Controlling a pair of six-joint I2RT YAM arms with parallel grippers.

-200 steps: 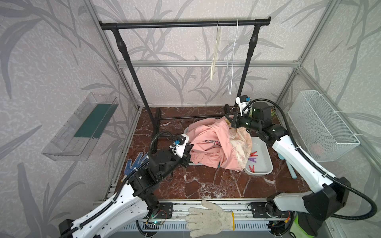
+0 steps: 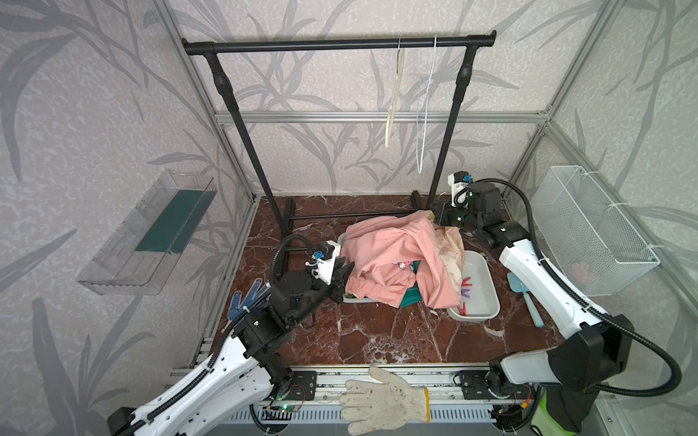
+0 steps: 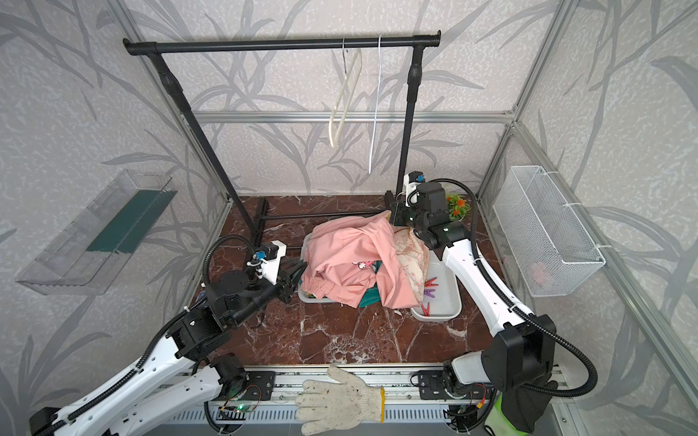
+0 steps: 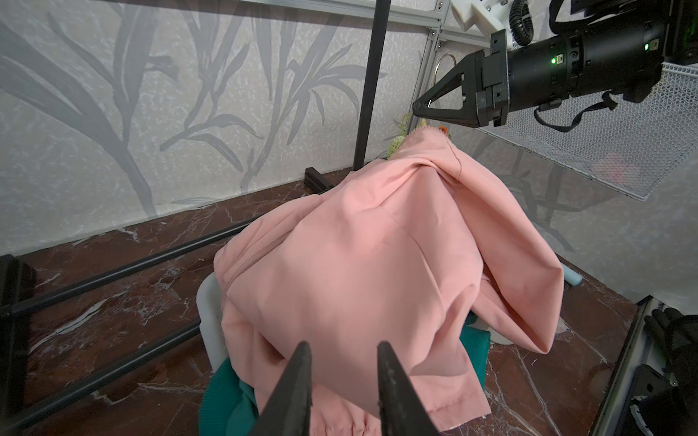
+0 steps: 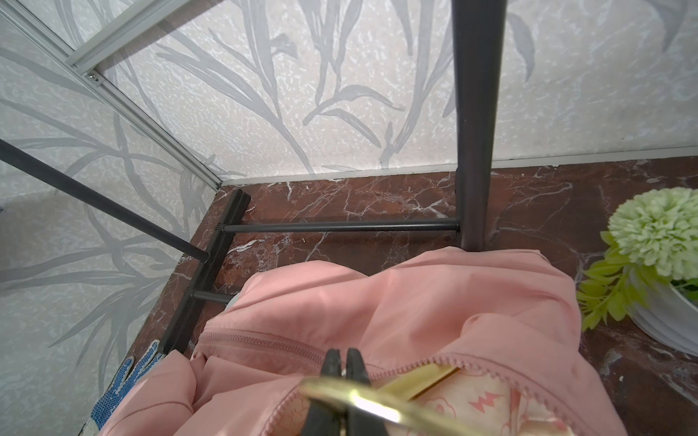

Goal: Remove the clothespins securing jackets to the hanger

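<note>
A pink jacket [image 2: 385, 254] with pale patterned lining [image 5: 472, 396] lies heaped in the middle of the table, raised toward the right gripper. Inside its zipped opening runs a gold hanger [image 5: 429, 379], mostly covered by cloth. My right gripper is shut on this hanger at the jacket's top. Facing the jacket from the left, my left gripper has its fingers apart, with no cloth visibly pinched between them. Red clothespins [image 2: 466, 281] and a purple clothespin [image 2: 465, 293] rest in a white tray [image 2: 488, 314]. No clothespin shows on the jacket.
Teal cloth [image 2: 410, 296] peeks out beneath the jacket. Behind stands a black rack [image 2: 338, 45] with a cream hanger [image 2: 394, 94] and a white hanger [image 2: 421, 145]. A potted plant [image 5: 658, 239] is near the right rack post. At the front edge of the table lies a white glove.
My right gripper has shifted right, drawing the jacket's top along. Pink cloth now covers more of the lining, and teal cloth shows below. The left gripper has barely moved.
</note>
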